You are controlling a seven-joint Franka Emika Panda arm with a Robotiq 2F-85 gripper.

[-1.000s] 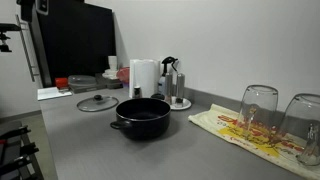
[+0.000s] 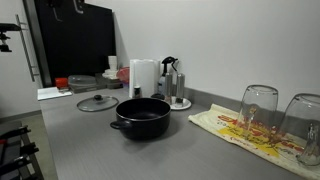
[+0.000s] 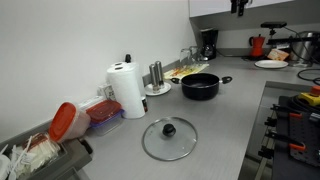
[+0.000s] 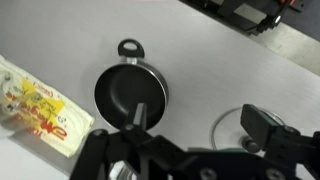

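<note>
A black two-handled pot [image 2: 143,119] stands uncovered and empty-looking on the grey counter. In the wrist view the pot [image 4: 128,92] is below and left of centre, one handle pointing up in the picture. A round glass lid [image 3: 170,138] with a black knob lies flat on the counter, apart from the pot; in the wrist view my gripper partly covers the lid [image 4: 221,128]. High above the counter, my gripper is open with its fingers wide apart and nothing between them. It touches neither pot nor lid.
Two upturned glass jars [image 2: 258,112] sit on a yellow-and-white towel [image 2: 226,126] by the wall. A paper towel roll [image 3: 126,89], bottles and plastic containers [image 3: 104,117] line the back. The counter's front stretch is clear.
My gripper has shifted slightly to the right at the upper left of exterior view 1. The pot, lid, towel and jars have stayed put.
</note>
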